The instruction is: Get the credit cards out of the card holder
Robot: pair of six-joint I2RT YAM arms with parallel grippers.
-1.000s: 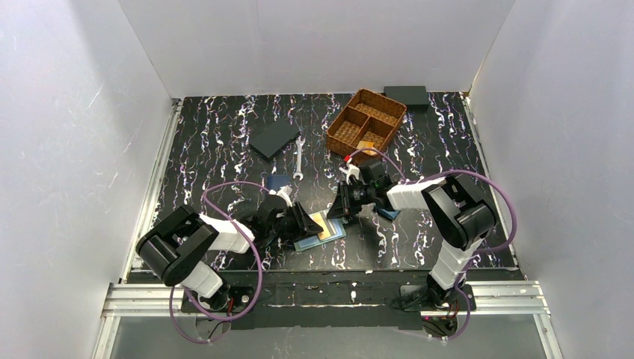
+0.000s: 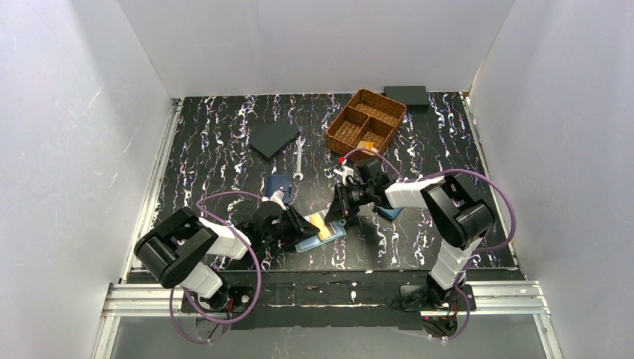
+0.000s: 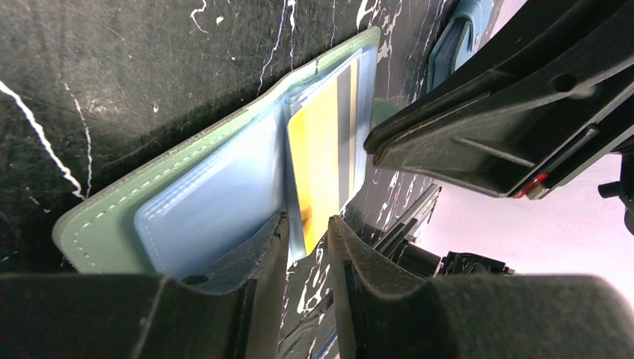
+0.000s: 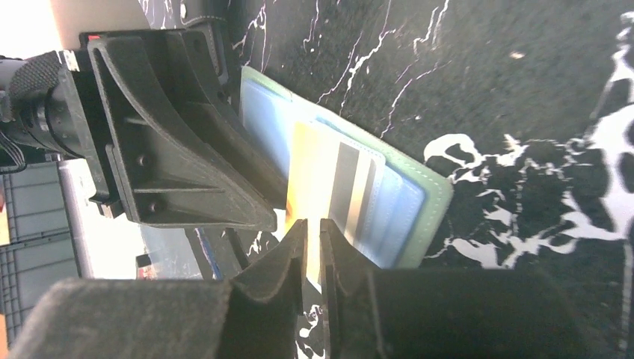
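Note:
The card holder (image 3: 97,232) lies open on the black marble table, light blue pockets with a green edge, a yellow striped card (image 3: 321,134) in one pocket. My left gripper is low at that card's edge, fingertips slightly apart; whether it grips anything cannot be told. My right gripper has its fingertips close together at the same yellow card from the other side; in the top view both grippers (image 2: 308,228) meet over the holder.
A brown divided basket (image 2: 366,120) stands at the back right. A wrench (image 2: 298,157), dark slabs (image 2: 274,138) and a dark blue flat item (image 2: 277,187) lie behind the holder.
My right gripper has shifted slightly over the last second, down-left and back up-right. My left arm has moved slightly; the holder looks much the same.

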